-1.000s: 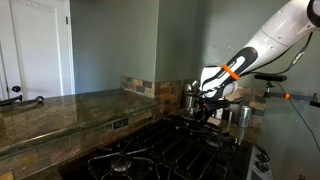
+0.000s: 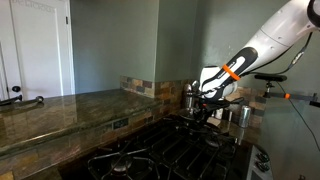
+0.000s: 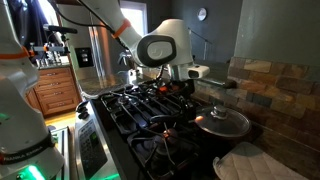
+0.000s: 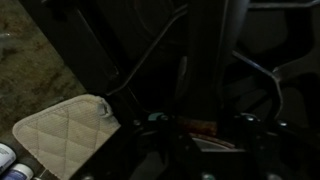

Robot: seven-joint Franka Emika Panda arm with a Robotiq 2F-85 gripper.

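My gripper is shut on a long dark handle-like object [image 4: 208, 60], which runs upward through the wrist view; the image is too dark to tell what it belongs to. In exterior view 2 the gripper [image 3: 205, 83] hangs above the black stove grates [image 3: 150, 118], with dark shapes beside it that merge together. Right of the grates, a pan with a glass lid [image 3: 222, 123] sits on the stove. Exterior view 1 shows the gripper [image 2: 210, 104] at the far right end of the stove, its grasp too small to make out.
A beige quilted pot holder [image 3: 255, 163] lies on the counter beside the stove. White-capped bottles [image 4: 8, 157] stand at the wrist view's left edge. Metal canisters [image 2: 243, 116] are near the tiled wall behind the arm. A long stone counter [image 2: 75, 115] at left is largely clear.
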